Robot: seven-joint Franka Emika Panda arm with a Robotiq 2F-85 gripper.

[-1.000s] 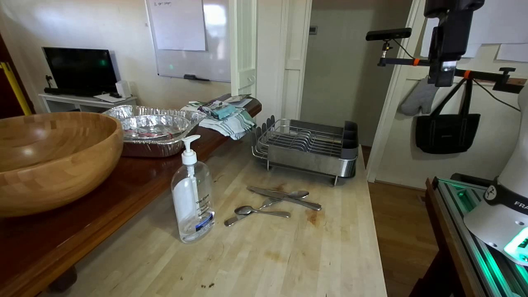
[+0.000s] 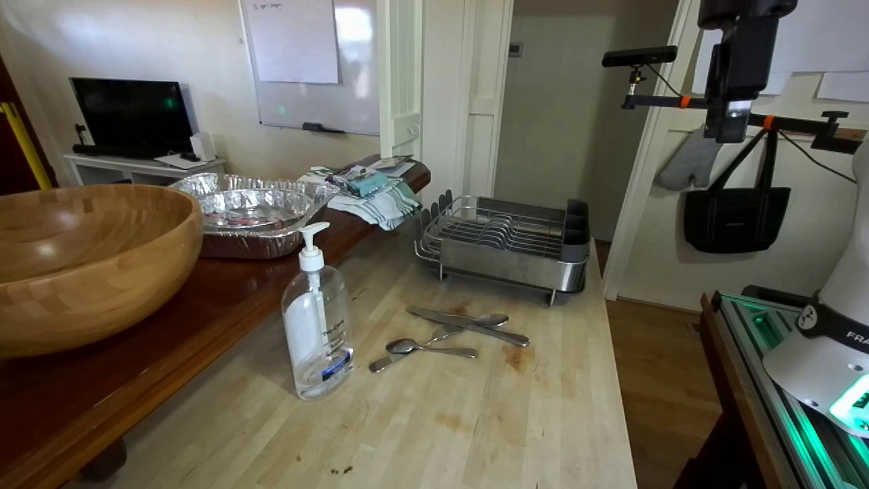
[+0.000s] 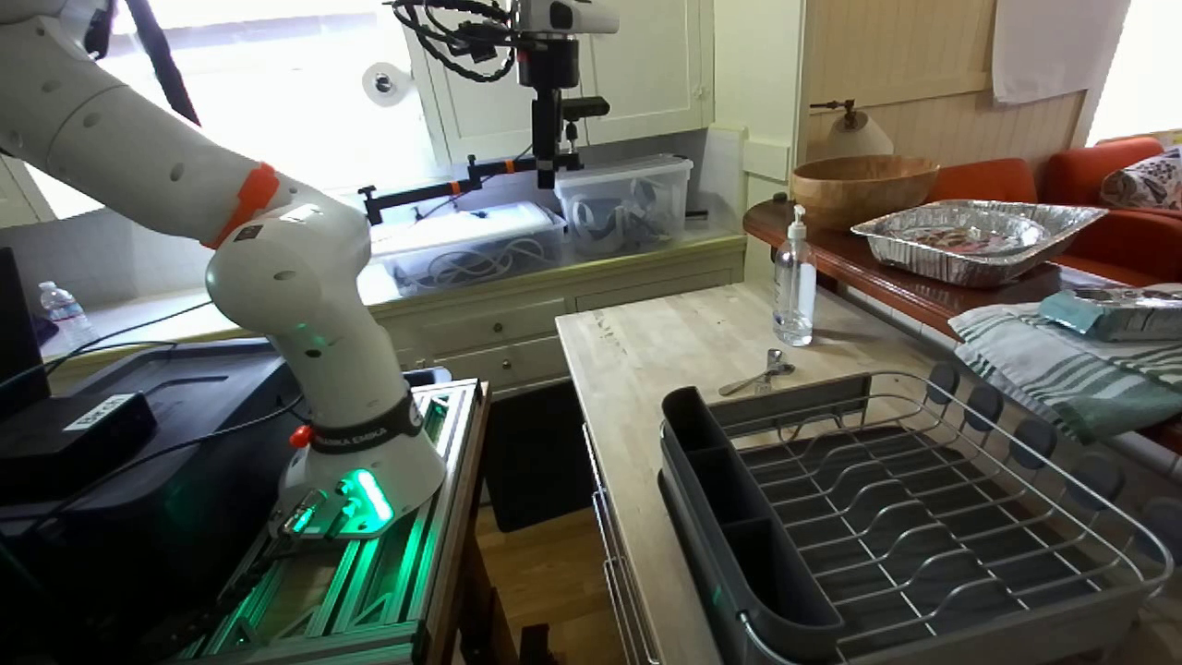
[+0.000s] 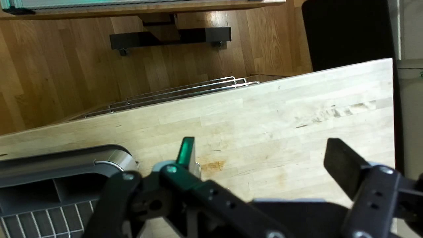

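High above the light wooden counter (image 4: 253, 131), my gripper hangs with its fingers wide apart and only bare air between them. From the side it appears as a dark shape (image 2: 726, 121), well clear of everything on the counter. A few pieces of cutlery (image 2: 456, 330), spoons and a knife among them, lie loosely crossed on the wood. Behind them in exterior view 1 stands a metal dish rack (image 2: 505, 261); its dark utensil holder (image 3: 753, 521) has compartments that look empty. In the wrist view my gripper's body hides most of the cutlery.
A clear pump bottle (image 2: 318, 334) stands upright near the cutlery. On the adjoining dark table sit a wooden bowl (image 2: 98, 269), foil trays (image 3: 964, 266) and striped towels (image 3: 1031, 355). The counter's near part in exterior view 1 is clear.
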